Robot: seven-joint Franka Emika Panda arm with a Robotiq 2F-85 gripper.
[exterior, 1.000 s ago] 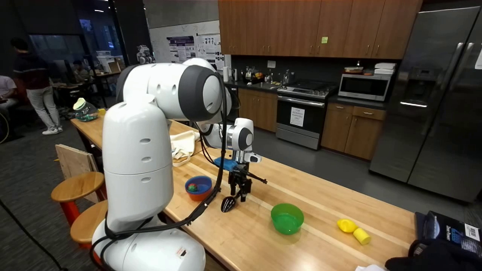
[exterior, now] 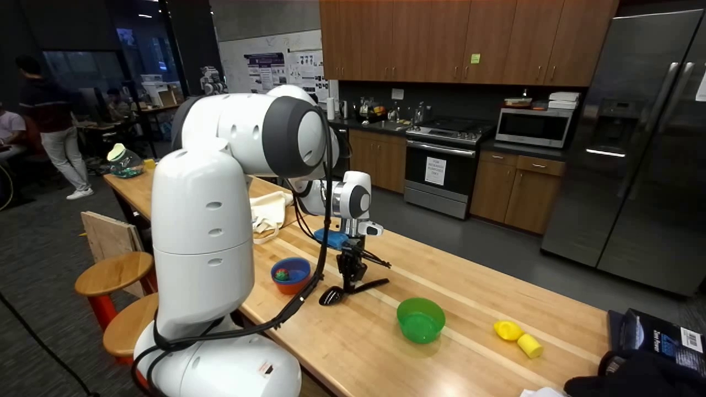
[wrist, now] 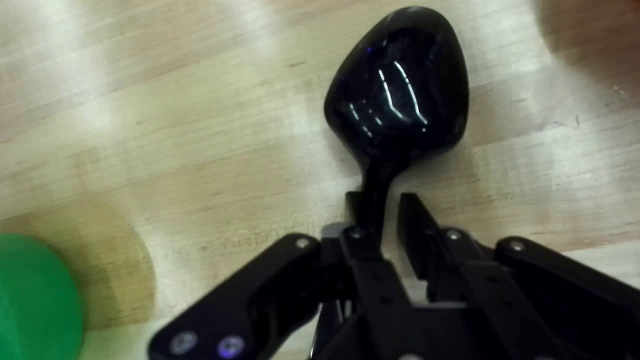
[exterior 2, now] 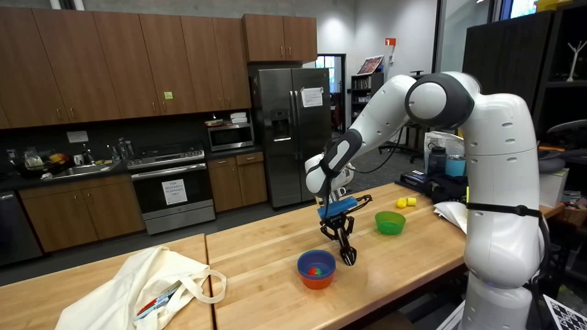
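Note:
A glossy black spoon point(wrist: 402, 84) lies low at the table, its rounded bowl ahead of my gripper in the wrist view. Its handle point(wrist: 376, 195) runs back between the fingertips, close against the left one, while a gap shows on the right side. The fingers are part open. Seen from exterior view 1, my gripper point(exterior: 351, 283) points down over the spoon point(exterior: 331, 295), whose handle sticks out to the right. In exterior view 2 the spoon bowl point(exterior 2: 348, 255) shows below the gripper point(exterior 2: 339, 228).
An orange bowl point(exterior: 291, 288) with a blue bowl point(exterior 2: 316, 261) in it holds a small red and green item point(exterior: 282, 274). A green bowl point(exterior: 421, 320) stands on the other side of the spoon. Yellow objects point(exterior: 518, 337) lie farther along. A cloth bag point(exterior 2: 137, 288) rests on the adjoining table.
My gripper's fingers have drawn closer together. The spoon has turned: its bowl sits slightly farther left and its handle now shows to the right of the gripper.

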